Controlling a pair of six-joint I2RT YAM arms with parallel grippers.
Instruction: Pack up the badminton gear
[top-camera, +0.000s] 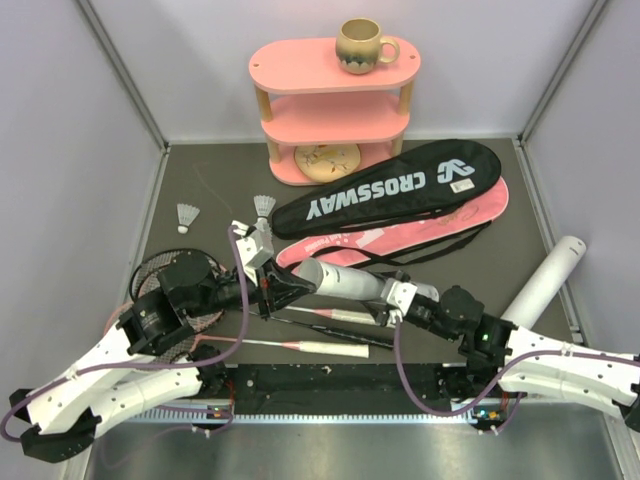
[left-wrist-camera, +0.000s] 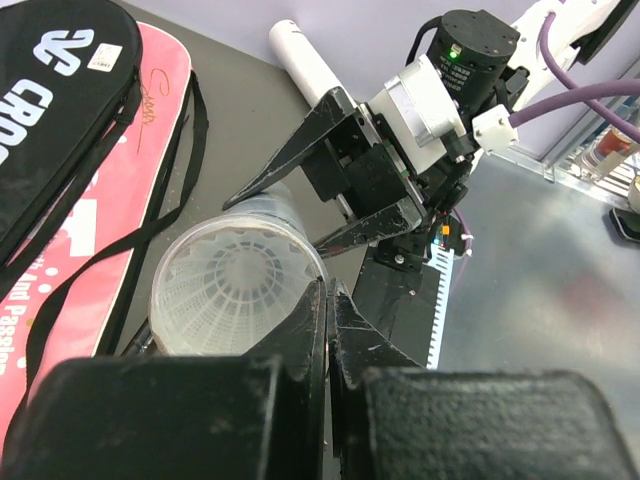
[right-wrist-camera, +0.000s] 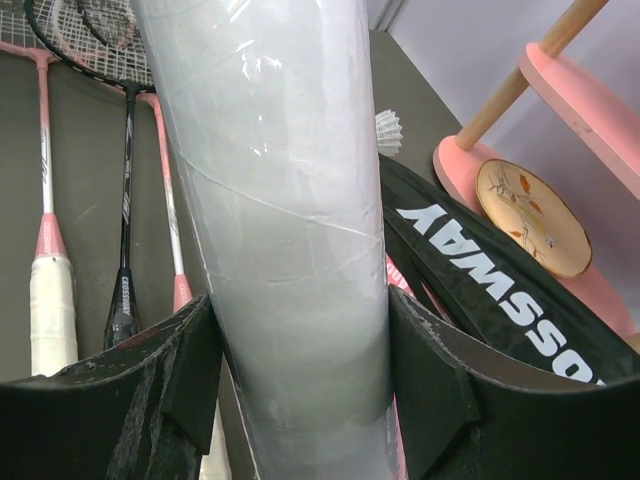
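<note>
My right gripper is shut around a whitish see-through shuttlecock tube (right-wrist-camera: 270, 180), held above the mat. In the left wrist view the open mouth of the tube (left-wrist-camera: 235, 290) faces the camera, with a ribbed shuttlecock skirt visible inside. My left gripper is shut, its tips at the mouth's rim; whether the thin rim is pinched between them is unclear. Two shuttlecocks (top-camera: 187, 217) lie at the left of the mat. Rackets with pink and black shafts lie in front, one white grip (top-camera: 335, 349) nearest. A black bag (top-camera: 400, 185) rests on a pink bag (top-camera: 480, 212).
A pink shelf (top-camera: 335, 118) at the back carries a mug (top-camera: 360, 46) on top and a plate (top-camera: 327, 160) below. Another white tube (top-camera: 545, 280) lies along the right side. Bare mat shows right of the bags.
</note>
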